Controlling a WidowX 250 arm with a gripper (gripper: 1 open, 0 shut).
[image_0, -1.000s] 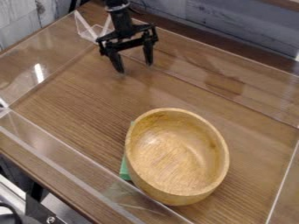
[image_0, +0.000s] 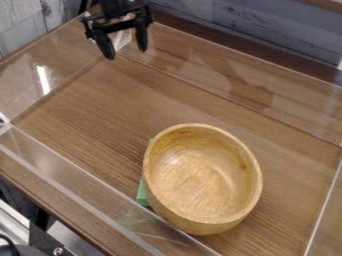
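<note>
The dark gripper (image_0: 118, 36) is at the top left of the wooden floor of the workspace, against the left back corner, with a pale, whitish patch beside it. Its two fingers hang apart, open. Nothing lies between them. A large yellow oval bowl (image_0: 201, 178) lies at the lower right, with a small green object (image_0: 143, 195) partly hidden under or behind its left side.
The back middle and back right of the wooden floor (image_0: 160, 90) are bare. Low walls border it at the back and left, and dark cables show at the bottom left corner outside it.
The gripper has moved left and up toward the back left corner, away from the middle of the back. The bowl and green object have not moved.
</note>
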